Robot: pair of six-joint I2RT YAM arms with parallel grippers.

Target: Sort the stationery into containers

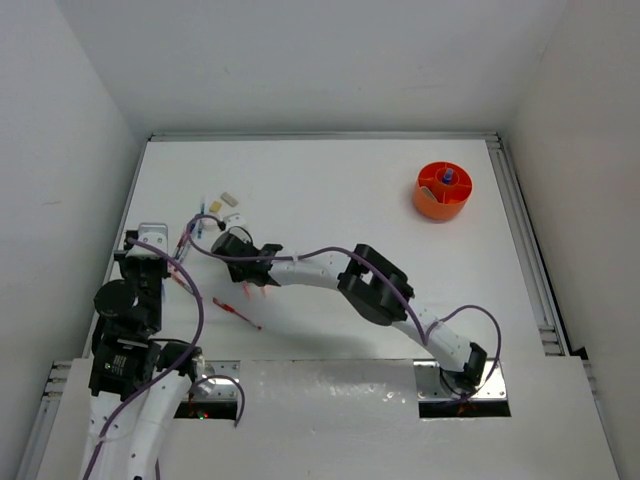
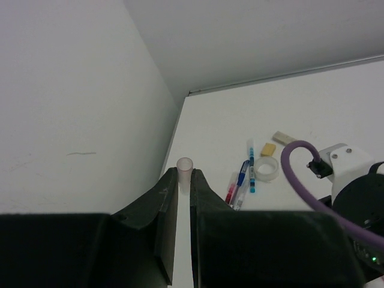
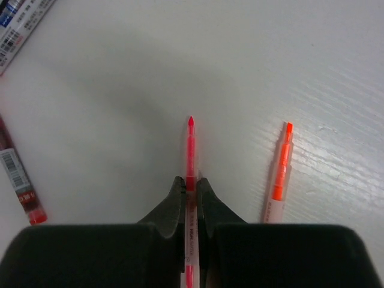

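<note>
In the right wrist view my right gripper is shut on a pink pen (image 3: 191, 147), which points straight ahead, close above or on the table. An orange pen (image 3: 279, 174) lies just to its right. In the left wrist view my left gripper is shut on a pale cylinder (image 2: 185, 164) whose rounded end sticks up between the fingers. The orange round container (image 1: 439, 205) with compartments stands at the far right; a blue item (image 1: 447, 175) and a grey one are inside. In the top view the right arm's wrist covers its fingertips.
Several pens, among them a blue one (image 2: 242, 174), lie at the table's left, beside a tape roll (image 2: 266, 168), a yellow block (image 2: 268, 149) and a grey eraser (image 2: 284, 138). A red brush-like item (image 1: 237, 313) lies nearer the front. The middle right of the table is clear.
</note>
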